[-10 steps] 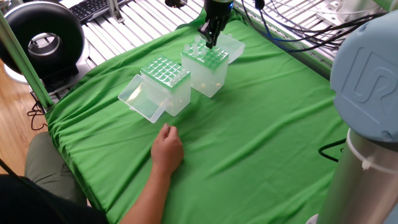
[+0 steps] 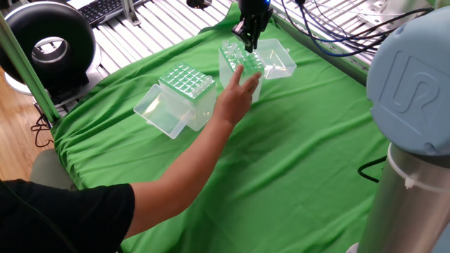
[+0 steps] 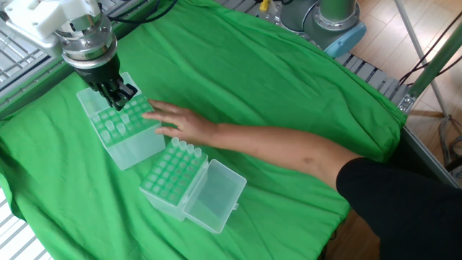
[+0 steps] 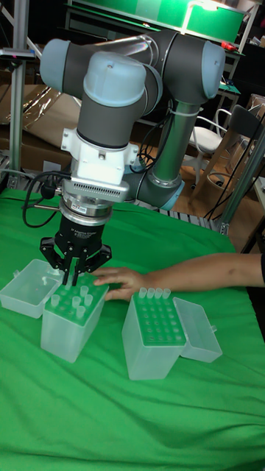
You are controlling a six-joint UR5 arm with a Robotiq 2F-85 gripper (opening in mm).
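My gripper point(image 4: 72, 282) points down just above the green rack top point(image 4: 93, 299) of one translucent box point(image 4: 64, 339). Its fingertips are close together at the rack's far edge; whether they pinch a tube there is too small to tell. Several clear tubes point(image 4: 80, 313) stand scattered in this rack. A second translucent box point(image 4: 150, 363) sits beside it, a row of tubes point(image 4: 154, 294) along one edge of its rack point(image 4: 160, 320). A person's hand point(image 3: 186, 126) reaches to the first box, fingers at the side of its rack.
Open lids lie beside both boxes: one lid point(image 2: 276, 59) behind the first, another lid point(image 2: 162, 111) beside the second. The person's forearm point(image 3: 274, 146) crosses over the green cloth point(image 2: 302, 161). Much of the cloth in front is bare.
In exterior view 1, my gripper and the first box with its lid are now farther to the right than about a second ago. The person's hand has come from the front cloth up to that box. The second box stayed put.
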